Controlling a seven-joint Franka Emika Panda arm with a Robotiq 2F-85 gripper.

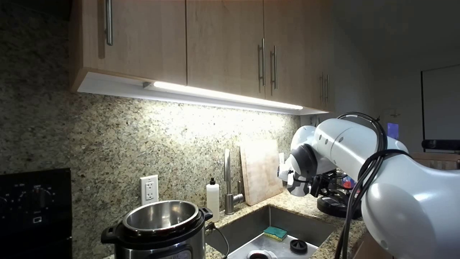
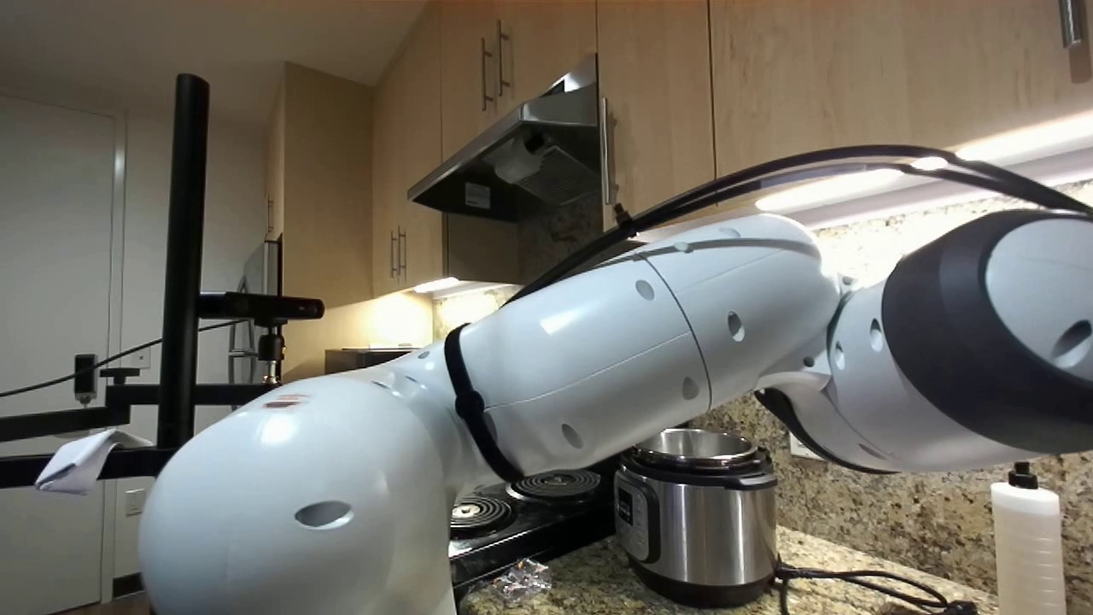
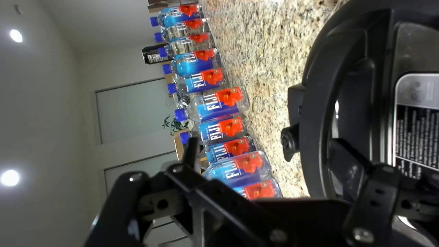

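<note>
The black pressure-cooker lid (image 1: 338,208) lies on the granite counter to the right of the sink. Up close in the wrist view, the lid (image 3: 315,164) fills the right side, showing its curved handle and a printed label. My gripper is open, its two fingers far apart. One finger (image 3: 370,175) overlaps the lid's handle opening; whether it touches is not clear. The other finger stands off to the left, in front of the bottles. The cooker (image 1: 161,233) stands uncovered at the front left, its steel inner pot (image 1: 161,216) visible.
A row of several water bottles (image 3: 218,105) stands behind the lid. The sink (image 1: 280,248) holds a sponge (image 1: 275,233) and a black round part (image 1: 298,246). A cutting board (image 1: 263,172), the faucet (image 1: 228,185) and a soap bottle (image 1: 213,202) line the backsplash.
</note>
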